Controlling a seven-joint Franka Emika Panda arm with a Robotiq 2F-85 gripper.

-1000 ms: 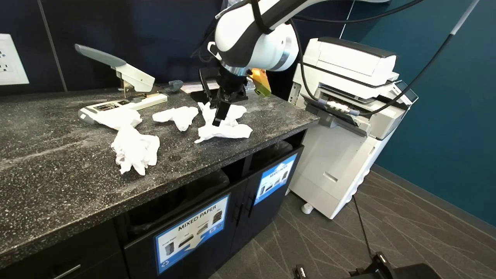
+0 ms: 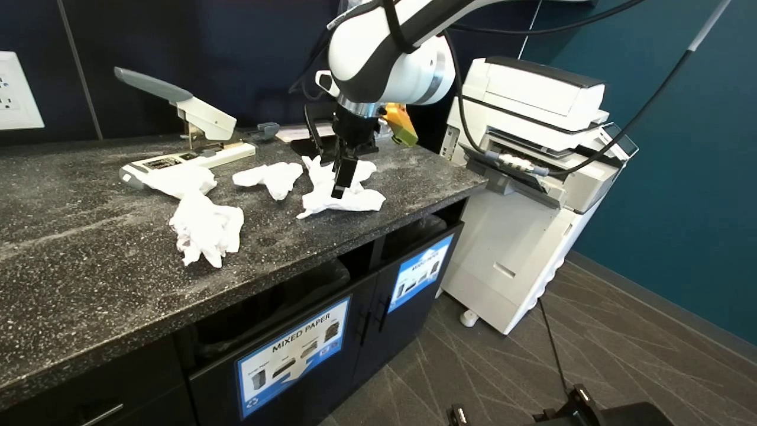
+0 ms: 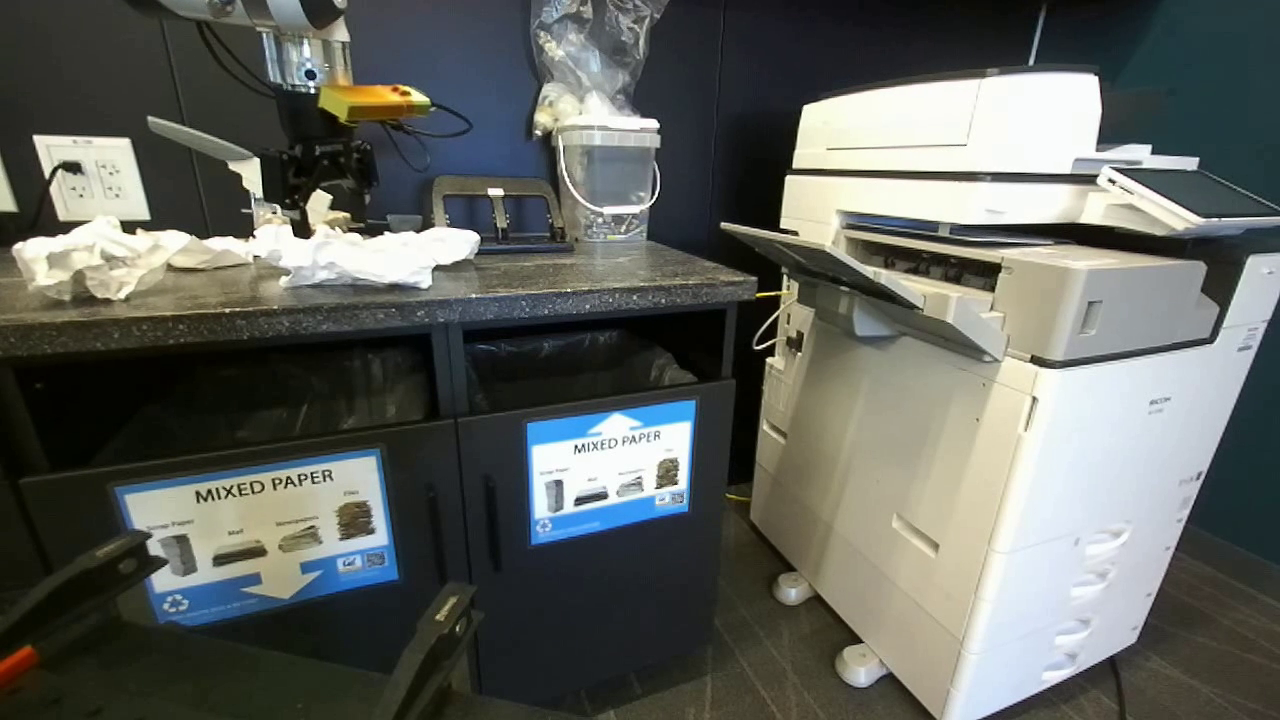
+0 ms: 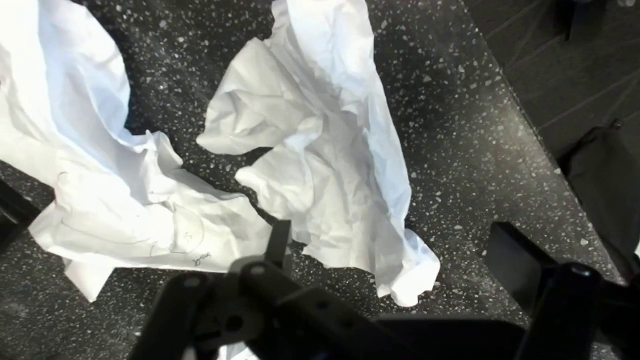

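Crumpled white papers lie on the dark speckled countertop (image 2: 85,227). My gripper is open, its fingers (image 4: 519,264) wide apart. In the wrist view, the lower end of one crumpled paper (image 4: 345,168) sits between the fingers from this angle, with no grip on it showing. Another, larger paper (image 4: 120,204) with pen marks lies to the left, next to the left finger. From the first exterior view the gripper points down over the rightmost paper (image 2: 348,201); whether it touches is unclear. Farther left are a small paper (image 2: 273,177) and a bigger crumpled one (image 2: 207,227).
A heavy stapler (image 2: 177,160) stands behind the papers. At the back are a hole punch (image 3: 498,192) and a clear bucket (image 3: 608,180). Below the counter are two bins with MIXED PAPER signs (image 3: 612,462). A large printer (image 3: 936,396) stands right of the counter.
The gripper's visible finger has shifted slightly right and down in the first exterior view, and looks broader. The papers look unmoved.
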